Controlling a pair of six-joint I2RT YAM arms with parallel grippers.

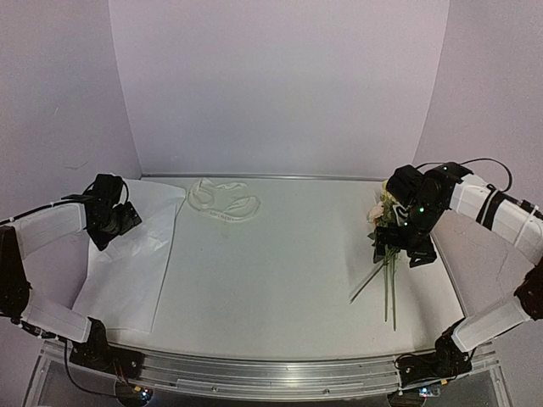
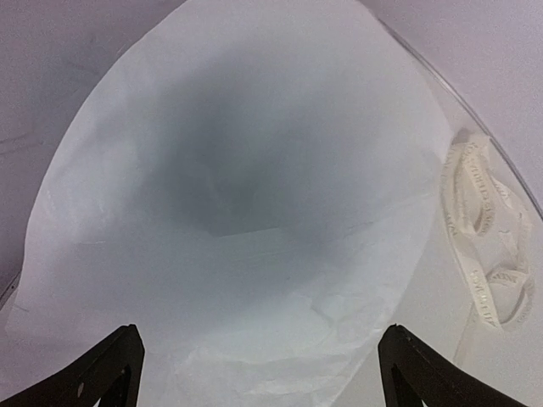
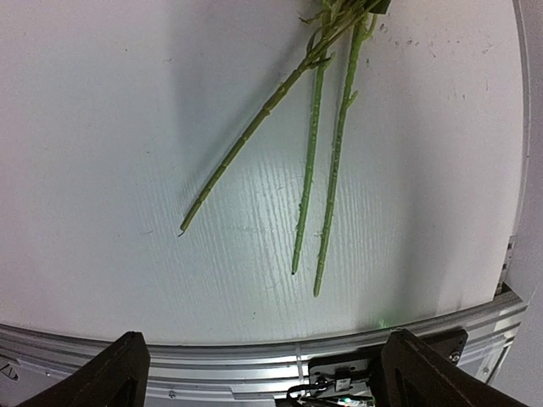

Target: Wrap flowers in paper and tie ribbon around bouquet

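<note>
At the right of the top view lies the bouquet of fake flowers (image 1: 373, 214), its blooms partly hidden beneath the arm. Green stems (image 3: 249, 131) spread toward the table's front in the right wrist view. My right gripper (image 1: 401, 249) is open above the upper stems, holding nothing. A large white wrapping sheet (image 2: 254, 246) covers the table's left side. Over this sheet hovers my left gripper (image 1: 117, 229), its fingers (image 2: 109, 373) wide apart and empty. The pale ribbon (image 1: 225, 212), printed with lettering, rests in loose loops just right of the sheet, near the back wall.
Between the ribbon and the stems, the white table (image 1: 263, 288) is bare. A metal rail (image 1: 271, 381) runs along its front edge. Walls (image 1: 280, 85) close off the back and both sides.
</note>
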